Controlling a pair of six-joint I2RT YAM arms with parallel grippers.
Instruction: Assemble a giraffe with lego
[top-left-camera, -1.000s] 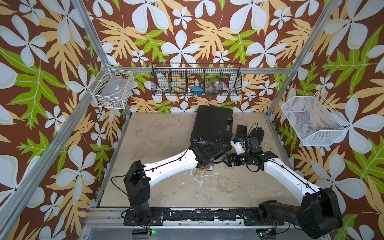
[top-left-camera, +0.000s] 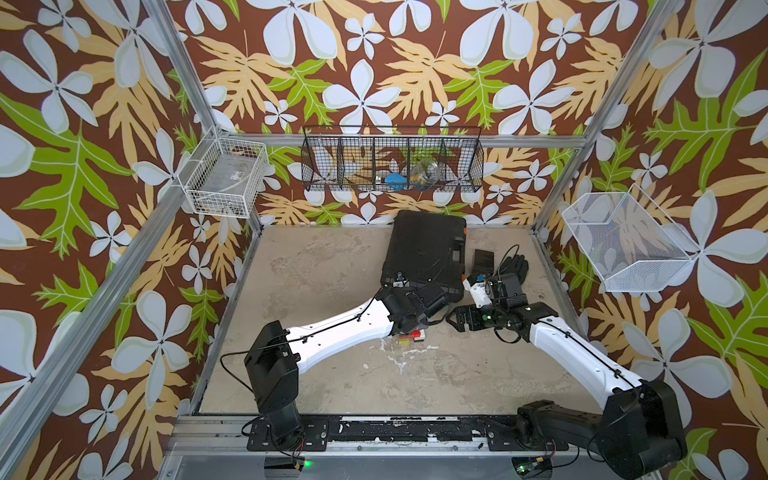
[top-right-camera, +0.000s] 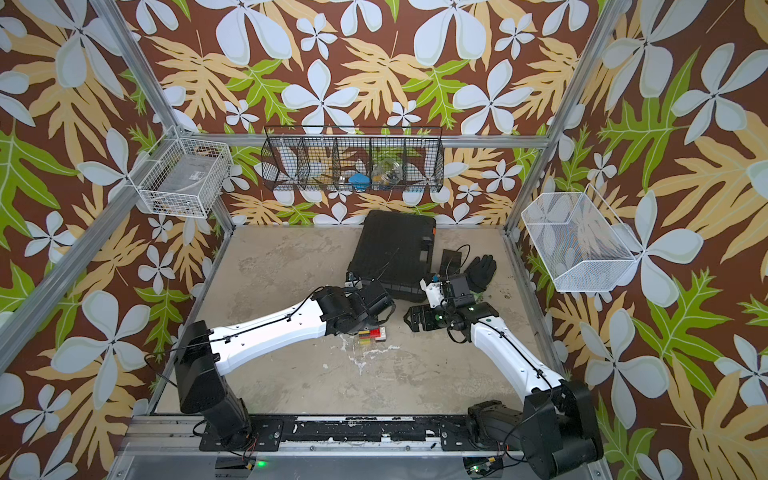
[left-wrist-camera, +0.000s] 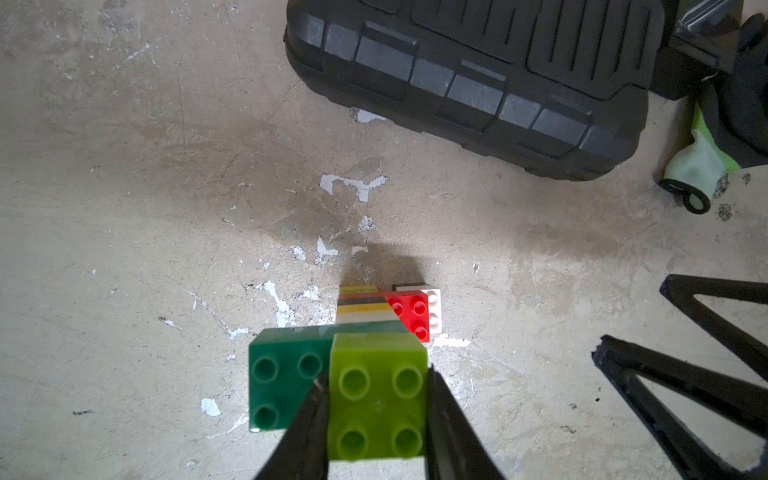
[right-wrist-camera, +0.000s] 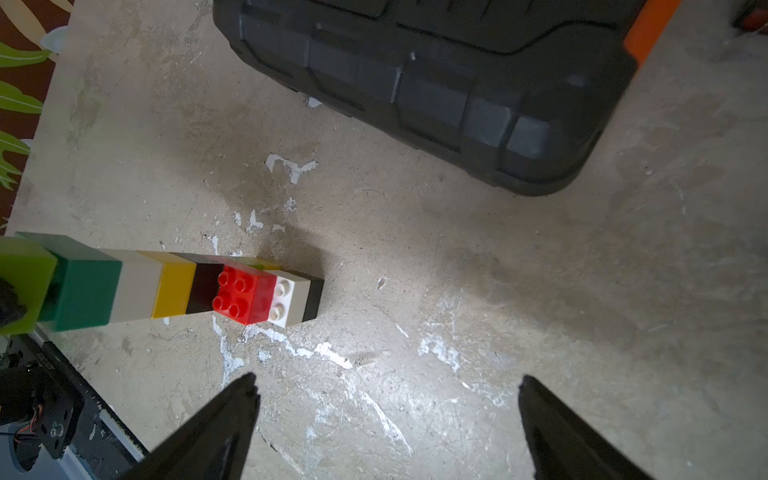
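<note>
A tall lego figure stands on the table; in the right wrist view its white brick (right-wrist-camera: 288, 300), red brick (right-wrist-camera: 244, 293), yellow brick (right-wrist-camera: 173, 284) and dark green brick (right-wrist-camera: 88, 280) form a column toward a light green brick (right-wrist-camera: 28, 268). From the left wrist, that light green brick (left-wrist-camera: 377, 396) is nearest, with the dark green brick (left-wrist-camera: 288, 360) behind. My left gripper has a finger on either side of it; whether they grip is unclear. My right gripper is open and empty, to the figure's right.
The black case (top-left-camera: 424, 252) lies behind the figure. Dark gloves (top-left-camera: 514, 268) and a small black box (top-left-camera: 483, 261) are right of it. Both arms come close together around the figure. Left and front tabletop is clear.
My left arm has shifted slightly leftward, and a bit more of the coloured bricks shows beside its gripper. My right arm has risen slightly.
</note>
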